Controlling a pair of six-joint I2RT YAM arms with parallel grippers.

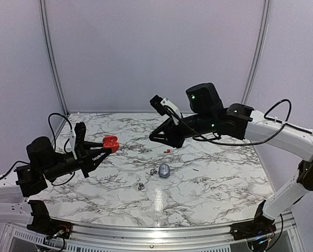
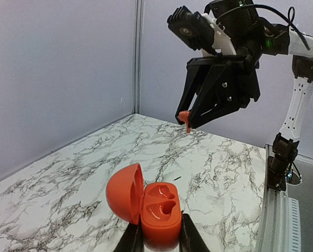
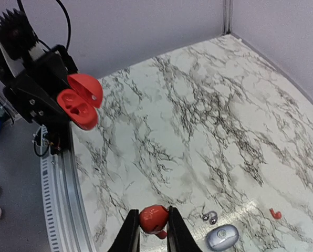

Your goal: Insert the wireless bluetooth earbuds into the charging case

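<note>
My left gripper (image 1: 105, 148) is shut on the red charging case (image 2: 162, 214), held up above the table. The case lid (image 2: 126, 193) stands open, and the slots facing the left wrist camera look empty. Across from it, my right gripper is shut on a red earbud (image 3: 153, 219), its stem sticking out below the fingertips. A second red earbud (image 3: 275, 213) lies on the marble table. A clear gap separates the held earbud from the case.
On the table sit a closed grey-blue case (image 1: 164, 170) and small silver earbuds, one (image 1: 141, 186) nearer the front. A short dark mark (image 1: 195, 169) shows at the right. Much of the marble table (image 1: 219, 199) is bare.
</note>
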